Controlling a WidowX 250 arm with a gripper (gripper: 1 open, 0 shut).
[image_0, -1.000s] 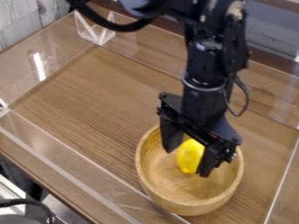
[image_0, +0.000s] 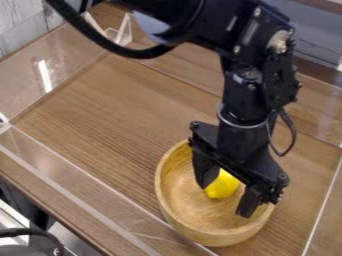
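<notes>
My black gripper (image_0: 225, 170) hangs down over a tan oval bowl (image_0: 201, 225), its two fingers reaching inside the rim on either side of a yellow object (image_0: 222, 185). The yellow object lies in the bowl, partly hidden behind the gripper. The fingers look apart; whether they touch the object I cannot tell.
Wooden table (image_0: 94, 120) around the bowl is mostly bare, with free room to the left and back. A clear plastic edge runs along the left, with a small white item (image_0: 112, 20) at the back left. Black cables show at the bottom left.
The gripper has shifted slightly over the bowl, and the yellow object appears a little more covered by it than a second ago.
</notes>
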